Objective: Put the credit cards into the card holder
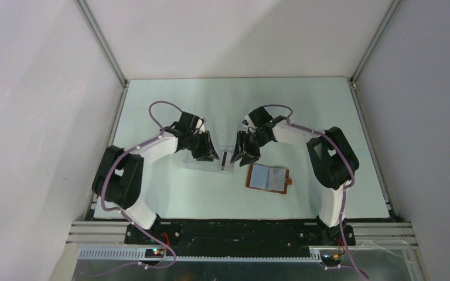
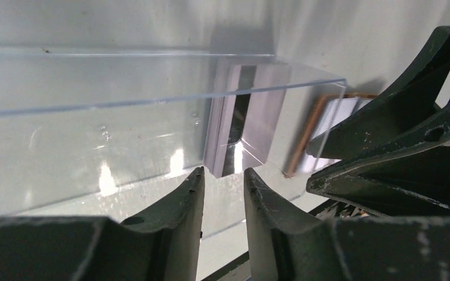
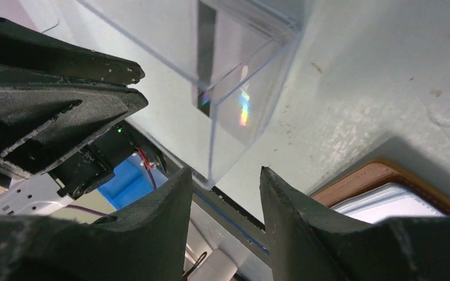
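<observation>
A clear acrylic box [image 1: 202,164] lies at the table's middle, with a pale card stack with a dark stripe [image 2: 222,123] at its right end. My left gripper [image 1: 206,153] is over the box; its fingertips [image 2: 194,184] stand apart with nothing between them. My right gripper [image 1: 241,153] is at the box's right end, part open and empty, its fingertips [image 3: 179,184] apart. The brown card holder [image 1: 267,179], with pale sleeves or cards on it, lies just right of the box, toward the front; its edge shows in the right wrist view [image 3: 381,170].
The table [image 1: 234,96] is clear at the back and front left. The two grippers are close together, the right one's body showing large in the left wrist view.
</observation>
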